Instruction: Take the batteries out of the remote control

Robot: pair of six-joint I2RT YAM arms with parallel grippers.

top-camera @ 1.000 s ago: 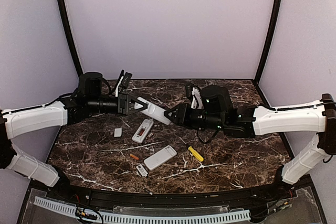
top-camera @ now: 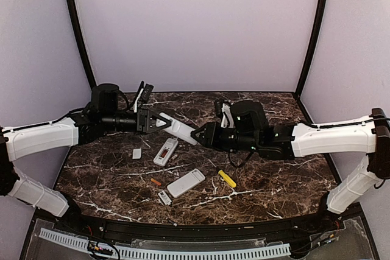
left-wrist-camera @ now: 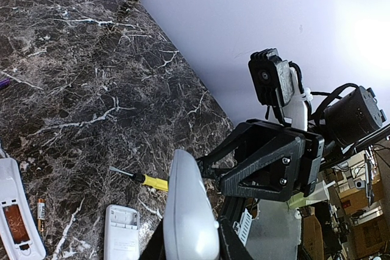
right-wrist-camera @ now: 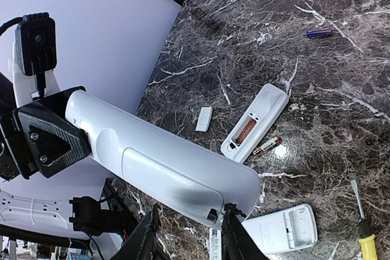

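Observation:
A white remote control hangs tilted above the table between both grippers. My left gripper is shut on its upper end, which shows at upper left in the right wrist view. My right gripper is at the other end, fingers part open beside the lower end, where a small dark opening shows. Whether its fingertips press on the remote is unclear.
Below lie a second remote, a white case, a small white cover, a screwdriver, a loose battery and a purple battery. The back and right of the marble table are fairly clear.
My right gripper has shifted very slightly at the remote's lower end since a second ago. The left arm and table items look unchanged.

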